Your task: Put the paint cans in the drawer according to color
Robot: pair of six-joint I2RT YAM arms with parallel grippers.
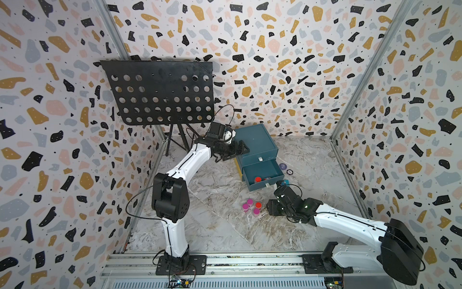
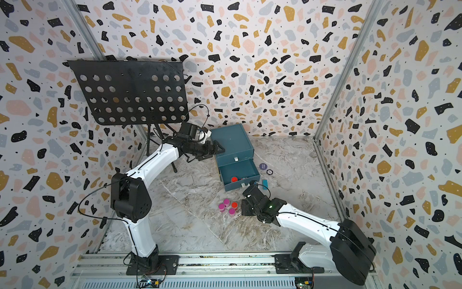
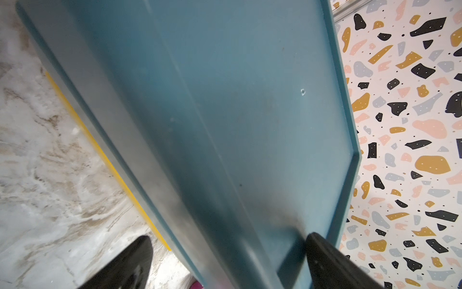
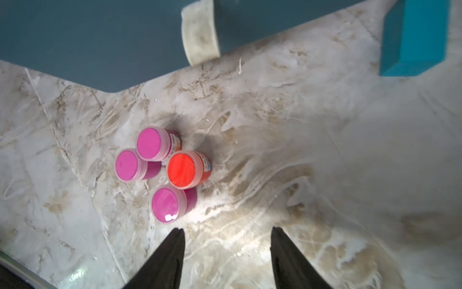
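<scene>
A teal drawer unit point(image 1: 250, 137) has its lower drawer point(image 2: 240, 166) pulled out, with a red can point(image 2: 234, 179) inside. In front lie three pink cans point(image 4: 148, 142) and a red can point(image 4: 181, 169). My left gripper is at the drawer unit's top, its fingers against the teal body; I cannot tell how far they are apart on it. My right gripper hangs open over the table just beside the cans, nothing between its fingers.
A teal block point(image 4: 413, 41) and small purple pieces point(image 2: 262, 166) lie right of the drawer. A black perforated panel point(image 1: 158, 91) on a stand is at the back left. The left and right table areas are mostly clear.
</scene>
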